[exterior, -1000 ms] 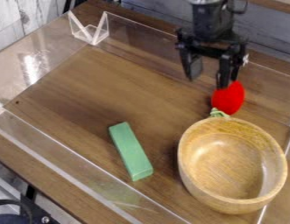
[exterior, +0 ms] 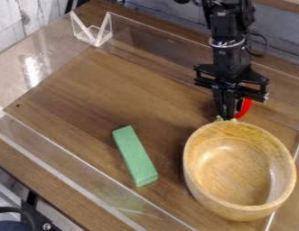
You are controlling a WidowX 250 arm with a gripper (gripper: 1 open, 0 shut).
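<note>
My gripper (exterior: 227,106) is lowered at the right side, just above the rim of a wooden bowl (exterior: 239,189). A red object (exterior: 243,108) with a pale green tip sits behind the gripper, mostly hidden by it. Whether anything is between the fingers is hard to see; the fingers look close together. A green block (exterior: 135,155) lies left of the bowl.
The wooden table (exterior: 79,99) is clear across the middle and left. A clear plastic piece (exterior: 94,27) stands at the back left, and transparent walls edge the work area.
The gripper has come down and forward from the back onto the red object, which it now largely covers. The bowl and green block have not moved.
</note>
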